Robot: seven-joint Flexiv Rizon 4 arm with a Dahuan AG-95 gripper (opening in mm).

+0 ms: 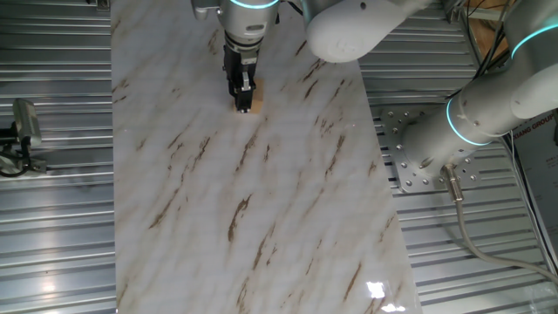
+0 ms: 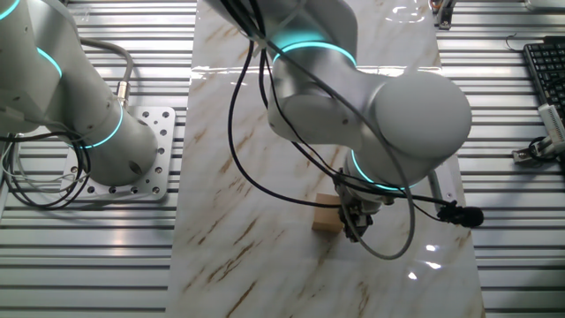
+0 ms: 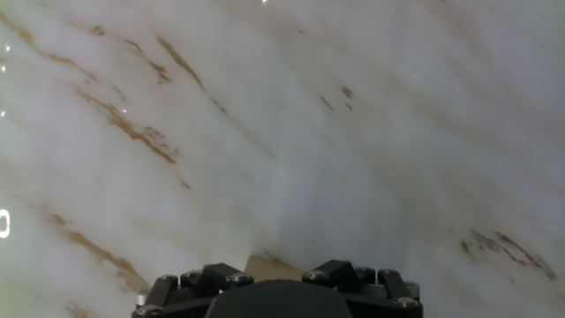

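A small light-brown wooden block [image 1: 257, 96] rests on the marbled table, partly covered by my gripper [image 1: 243, 106] in exterior view 1. In exterior view 2 the block [image 2: 327, 215] shows beside the dark gripper [image 2: 355, 231], whose fingers overlap its edge. Along the bottom of the wrist view, the gripper has dark fingers on either side of a visible corner of the block [image 3: 265, 263]. The black housing hides the rest, so whether the fingers press on the block cannot be seen.
The marbled tabletop [image 1: 253, 201] is otherwise clear over a wide area. A robot base [image 1: 436, 144] stands on the slatted metal surface beside it. Loose cables [image 2: 237, 146] hang around the arm in exterior view 2.
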